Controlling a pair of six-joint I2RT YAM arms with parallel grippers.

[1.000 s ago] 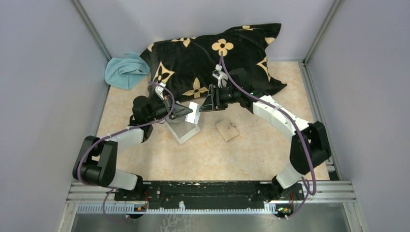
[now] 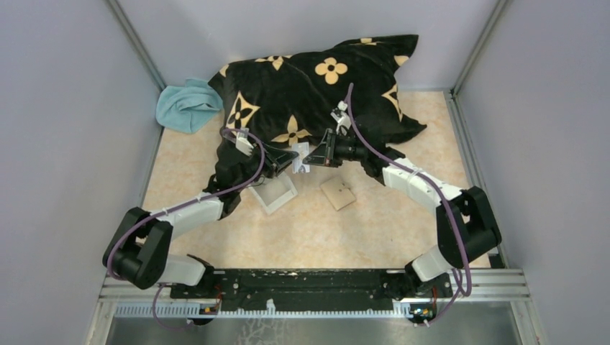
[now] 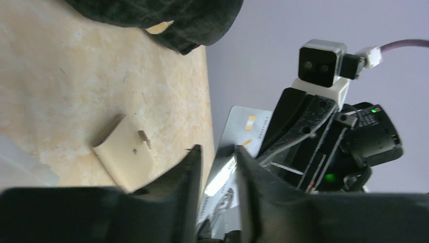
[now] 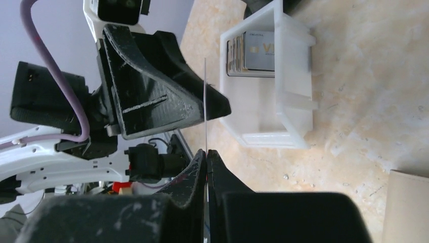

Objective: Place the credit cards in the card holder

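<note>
A silvery card [image 2: 301, 164] stands between my two grippers in the middle of the top view. My right gripper is shut on it; there the card [image 4: 205, 96] appears edge-on as a thin line. My left gripper has its fingers apart around the card's other end, and the card [image 3: 248, 124] looks tilted between them. The beige card holder [image 2: 331, 194] lies on the table below the right gripper, with its flap side showing in the left wrist view. More cards [image 4: 259, 50] stand stacked in the white box [image 4: 293, 76].
The white box [image 2: 289, 195] sits on the table beneath the left gripper. A black patterned cushion [image 2: 309, 93] fills the back, with a teal cloth [image 2: 188, 106] at its left. The front of the table is bare.
Earlier the left gripper was shut on the card and the right one open. Now the right has shut on it and the left's fingers have parted. Both grippers and the card have shifted rightward overall.
</note>
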